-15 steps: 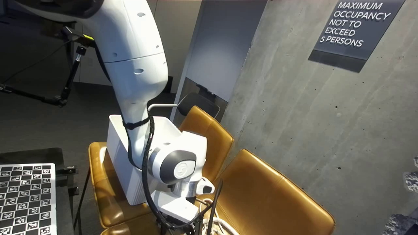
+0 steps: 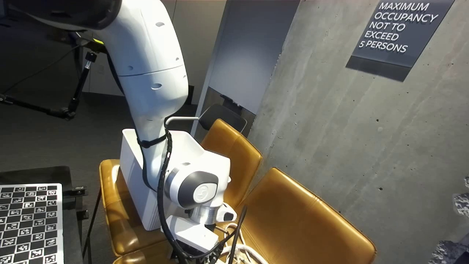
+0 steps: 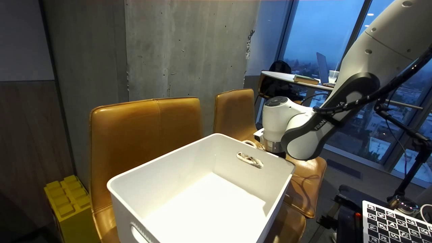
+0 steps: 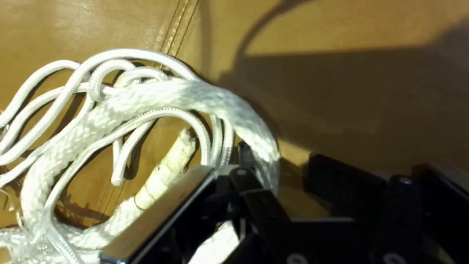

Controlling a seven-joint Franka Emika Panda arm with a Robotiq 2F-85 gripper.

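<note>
A heap of white rope (image 4: 184, 92), thick braid and thinner cord together, lies on a tan leather chair seat (image 4: 110, 22). Low over it in the wrist view is my gripper, its dark fingers apart. A bend of the thick braid runs down into the gap, closer to the left finger; whether it touches is hard to tell. In exterior view 1 the rope (image 2: 246, 251) shows beside the hand, whose fingertips are mostly hidden. A white bin (image 3: 162, 156), empty as far as it shows, stands on the neighbouring chair.
The bin's near wall (image 2: 140, 189) rises close beside my arm. Chair backrests (image 2: 303, 215) stand along the concrete wall. A black-and-white patterned board (image 2: 30, 224) lies on a dark table at the left. The seat right of the rope is bare.
In exterior view 1 my hand has shifted slightly left and down, lower against the rope and chair. The bin and chairs have stayed put.
</note>
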